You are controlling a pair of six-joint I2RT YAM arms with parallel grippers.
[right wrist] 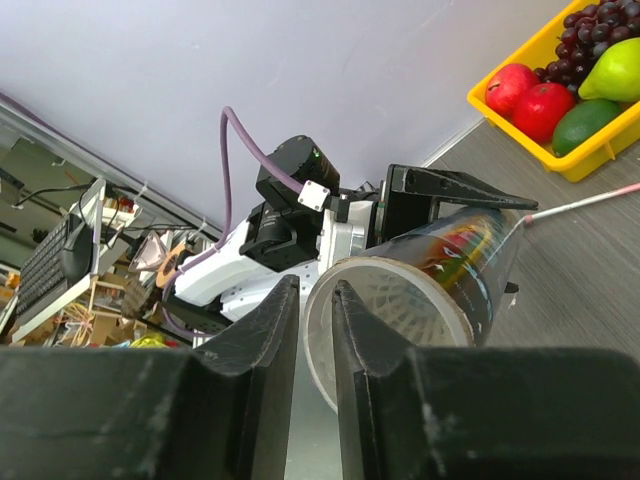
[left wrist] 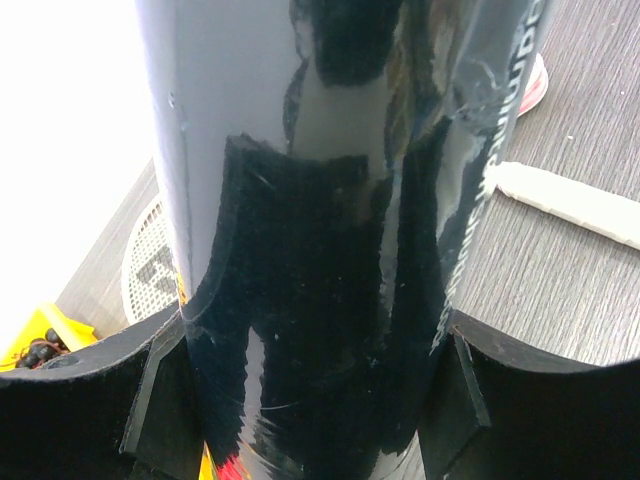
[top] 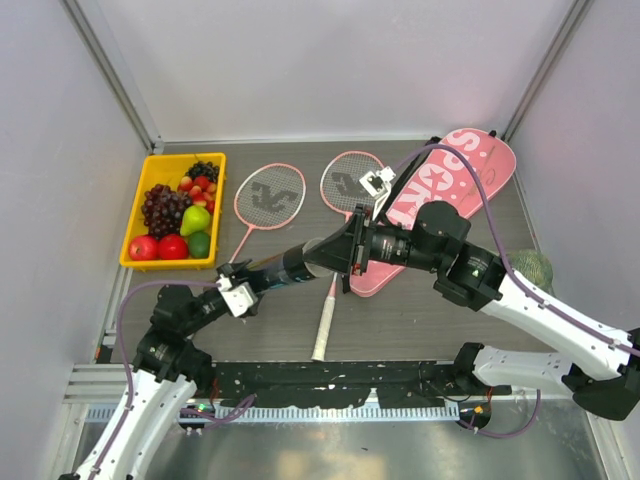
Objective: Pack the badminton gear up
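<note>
A dark, glossy shuttlecock tube (top: 285, 267) is held up in my left gripper, shut on it near its far end. Its open end, with a pale rim (right wrist: 440, 300), faces my right gripper, whose fingertips are at that rim; whether they grip it is unclear. Two pink rackets (top: 270, 195) (top: 326, 330) lie on the grey table, the second partly under the right arm. A pink racket bag (top: 470, 165) lies at the right, its lower part partly hidden by the right arm.
A yellow basket of fruit (top: 133, 244) stands at the back left. A greenish round object (top: 532, 270) sits at the right edge behind the right arm. Some bare table shows at the lower middle.
</note>
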